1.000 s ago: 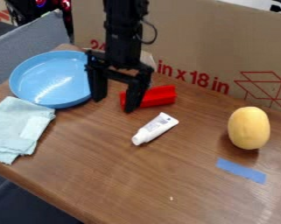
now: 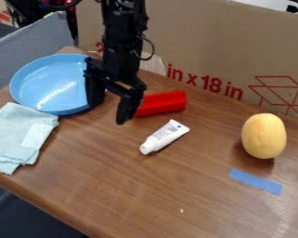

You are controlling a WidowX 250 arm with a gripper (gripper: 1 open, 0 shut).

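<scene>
My black gripper [image 2: 109, 97] hangs open over the table, between the blue plate and a red object, with nothing visible between its fingers. The blue plate [image 2: 42, 85] lies at the back left. Behind my gripper, to its right, lies the red object [image 2: 165, 100], partly hidden. A white tube [image 2: 163, 138] lies in the middle, apart from the gripper. A yellow oval object [image 2: 263, 137] stands at the right.
A pale folded cloth [image 2: 15, 139] lies at the left edge. A blue tape strip [image 2: 255, 181] is stuck at the right. Cardboard [image 2: 232, 46] walls the back. The front of the table [image 2: 151, 204] is clear.
Compared with a second ago, my gripper has shifted a little to the left and down, toward the plate. The objects on the table have not moved.
</scene>
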